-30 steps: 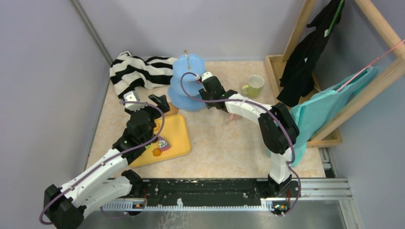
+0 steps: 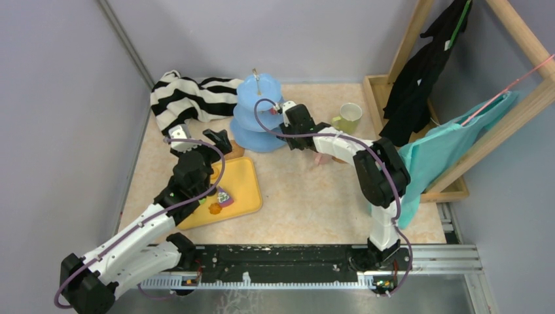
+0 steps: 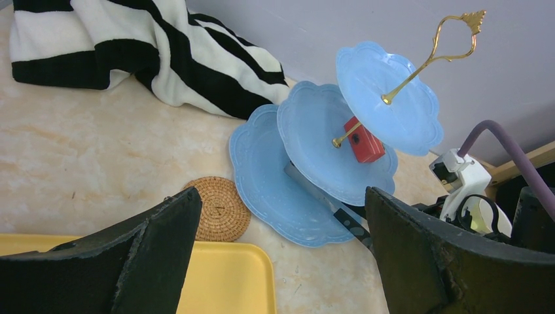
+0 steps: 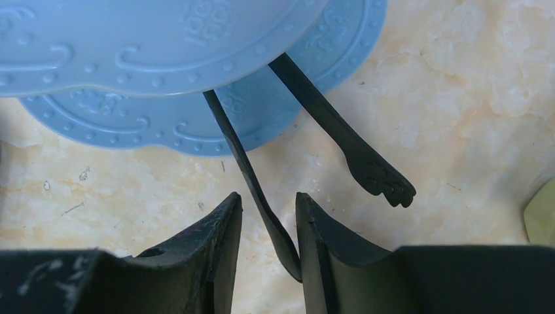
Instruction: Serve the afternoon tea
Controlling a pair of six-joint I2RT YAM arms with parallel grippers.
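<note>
The blue three-tier stand (image 2: 256,91) is at the back centre, with a red box (image 3: 366,147) on its middle tier. In the right wrist view two black utensils (image 4: 314,104) stick out from the lower tier; my right gripper is part open at the end of the narrower one (image 4: 249,170), whether gripping it is unclear. My left gripper stands open above the yellow tray (image 2: 242,190), nothing between its fingers. The tray holds small pastry-like pieces (image 2: 224,196).
A green mug (image 2: 348,118) stands right of the stand. A striped cloth (image 2: 190,98) lies back left, a wicker mat (image 3: 216,209) beside the stand. A wooden rack (image 2: 478,144) with hanging garments fills the right. The front centre is mostly clear.
My right arm has shifted slightly to the right beside the stand since a second ago. The left arm has not moved.
</note>
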